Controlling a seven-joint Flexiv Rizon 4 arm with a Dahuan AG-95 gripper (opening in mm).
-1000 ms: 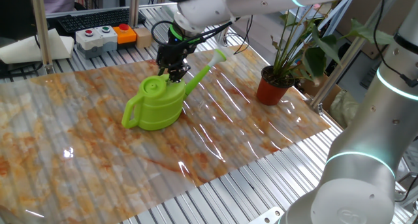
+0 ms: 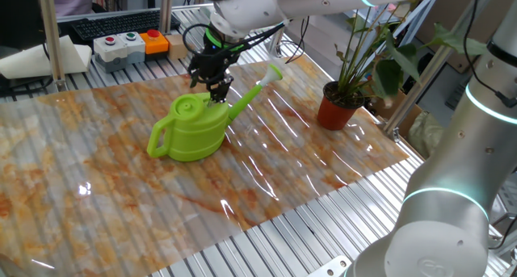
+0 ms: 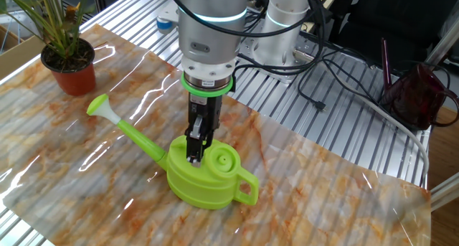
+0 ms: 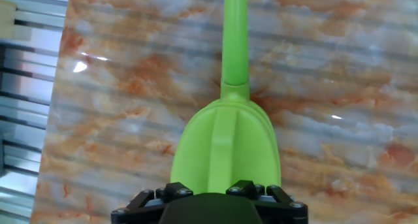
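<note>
A bright green watering can [image 2: 187,136] stands upright on the marbled sheet, its spout pointing to the back right in exterior view 1. My gripper [image 3: 194,158] points down at the can's top, beside the round cap. In the wrist view, the ridge along the can's top [image 4: 223,142] runs down between the dark parts of the gripper. The fingertips and their contact with the can are hidden there, so whether the fingers are closed on that ridge cannot be told. No clear gap shows under the can.
A potted plant [image 2: 335,107] stands past the spout end. Button boxes [image 2: 121,49] sit behind the sheet. A dark red watering can [image 3: 419,95] is off to the side among cables. The marbled sheet [image 2: 73,180] is bare over a wide area.
Over the last second, the gripper and the green watering can have both shifted slightly to the left in exterior view 1. Since about a second ago, hardly anything differs.
</note>
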